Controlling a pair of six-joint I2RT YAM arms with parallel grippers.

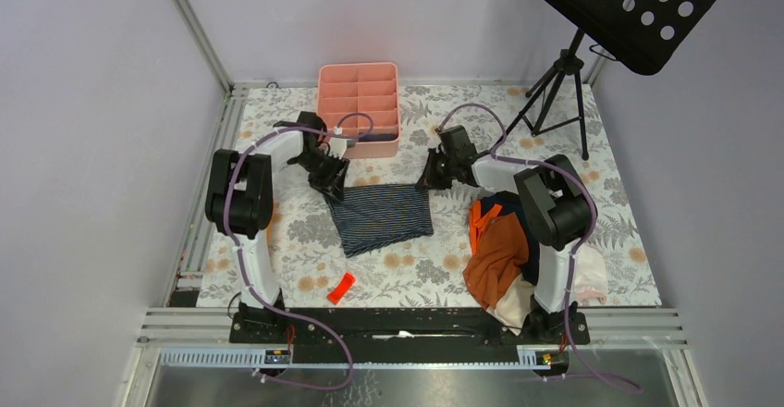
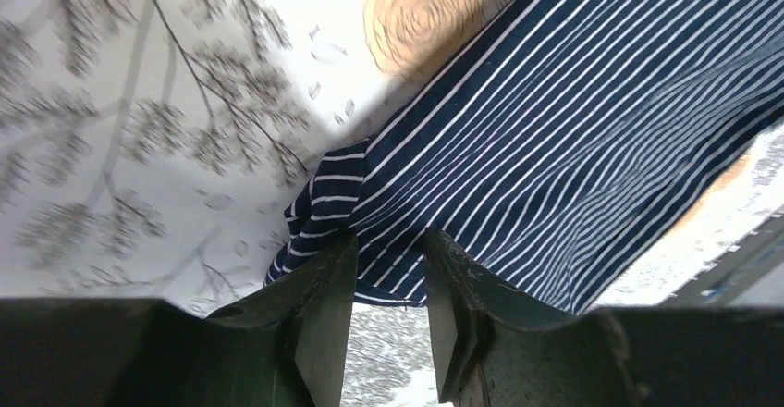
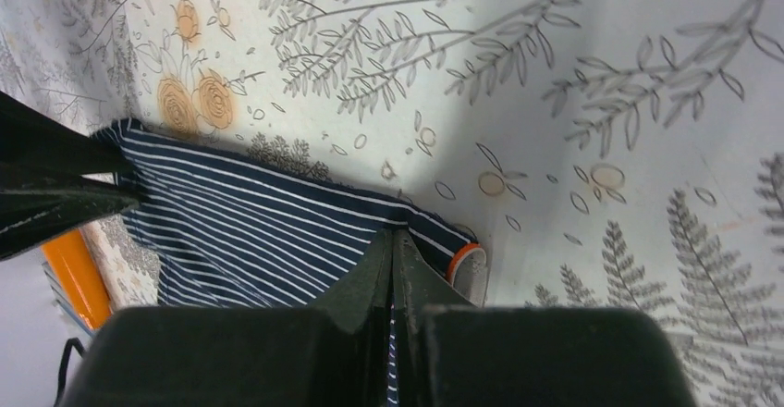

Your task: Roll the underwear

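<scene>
The navy striped underwear lies flat on the floral cloth, its upper edge between both grippers. My left gripper is shut on its left end, where the fabric bunches in the left wrist view. My right gripper is shut at the upper right corner, where an orange-rimmed bit shows beside the fingertips; whether fabric is between them is unclear.
A pink divided box stands behind. A pile of clothes lies to the right, a black stand at back right. A red item lies in front.
</scene>
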